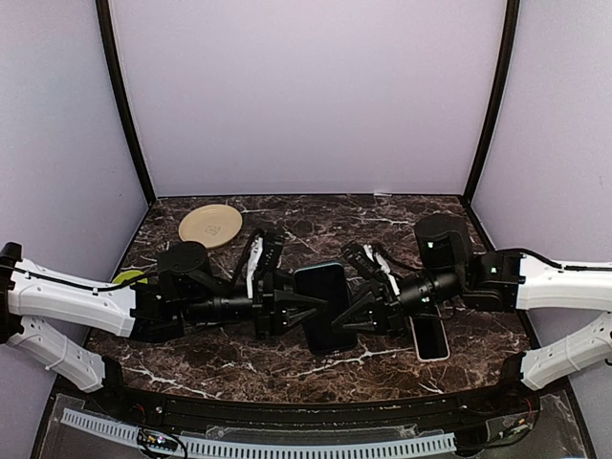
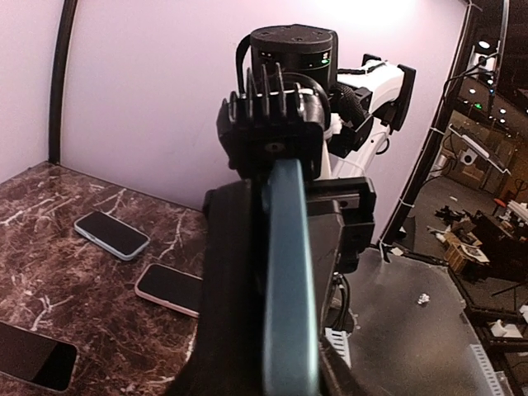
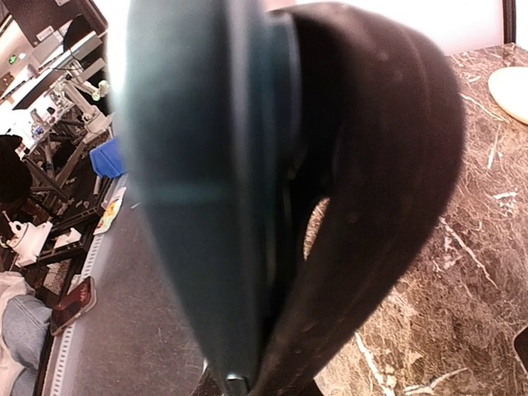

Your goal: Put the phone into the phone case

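A dark phone with a teal edge (image 1: 322, 304) is held upright between my two grippers at the table's front middle; whether it sits inside a case is unclear. My right gripper (image 1: 356, 311) is shut on it. My left gripper (image 1: 287, 301) is at its left side; whether its fingers grip it is hard to tell. In the left wrist view the teal edge (image 2: 287, 280) runs edge-on up the middle; in the right wrist view it fills the centre (image 3: 190, 165), blurred, beside a black curved piece (image 3: 379, 165).
A beige plate (image 1: 209, 226) lies at the back left, a yellow-green item (image 1: 129, 276) at left. Other phones lie at right (image 1: 430, 337) and in the left wrist view (image 2: 110, 234). The back middle of the marble table is clear.
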